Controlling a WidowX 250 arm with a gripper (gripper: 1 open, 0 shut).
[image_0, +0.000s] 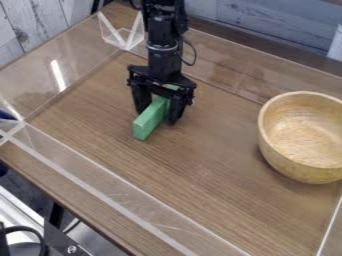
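The black gripper (162, 95) hangs down from the arm at the top centre of the camera view, low over the wooden table (201, 190). A green block (150, 121) lies at a slant beneath it, its upper end between the dark fingers, its lower end pointing toward the front left. Whether the fingers are shut on the block cannot be told.
A large wooden bowl (301, 138) sits at the right. A clear plastic object (123, 30) is at the back left. The front and left of the table are otherwise clear. Cables show at the bottom-left edge.
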